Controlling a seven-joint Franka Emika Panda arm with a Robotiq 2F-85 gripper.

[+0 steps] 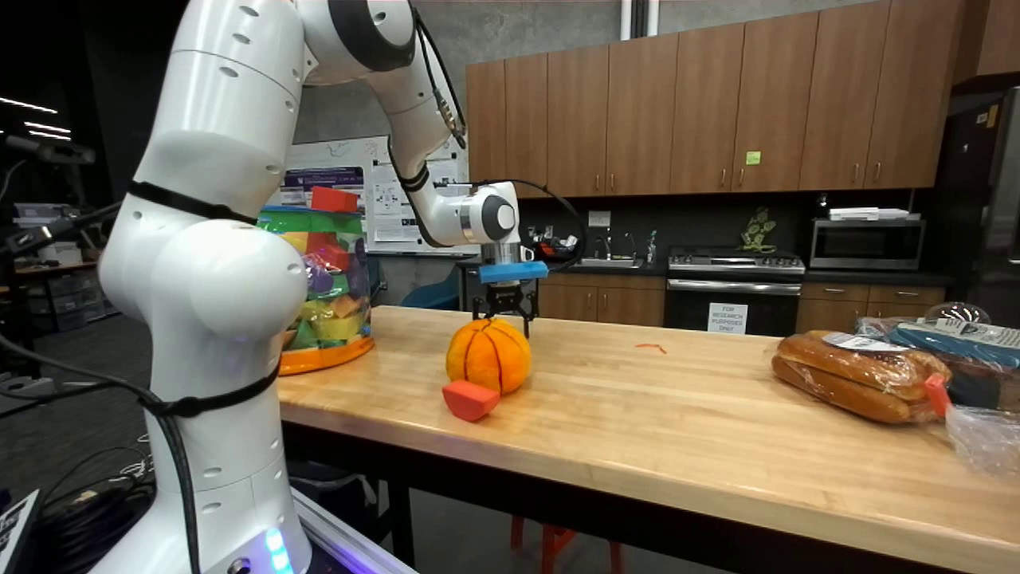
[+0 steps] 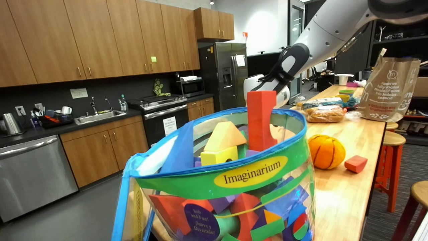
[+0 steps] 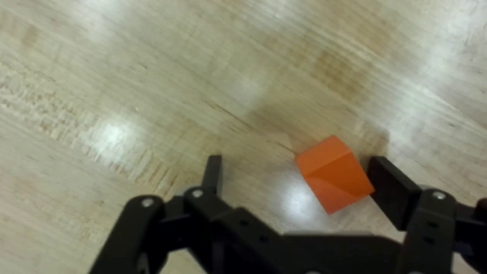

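In the wrist view my gripper is open over the wooden table, its two black fingers wide apart. A small orange block [image 3: 335, 176] lies between them, close against the right-hand finger [image 3: 392, 191]; whether they touch I cannot tell. Toward the left-hand finger there is bare wood. Exterior view 1 has the gripper [image 1: 504, 316] low over the table, behind an orange pumpkin-like ball [image 1: 489, 354] that hides the small block. A red block [image 1: 470, 400] sits at the near side of the ball. The second exterior view hides my gripper behind the block bag.
A clear bag of colourful blocks [image 2: 256, 168] stands at the table's end beside the arm, open at the top. Wrapped bread [image 1: 861, 376] lies far along the table, and a paper bag [image 2: 387, 88] stands beyond. The tabletop's middle [image 1: 660, 411] is mostly clear.
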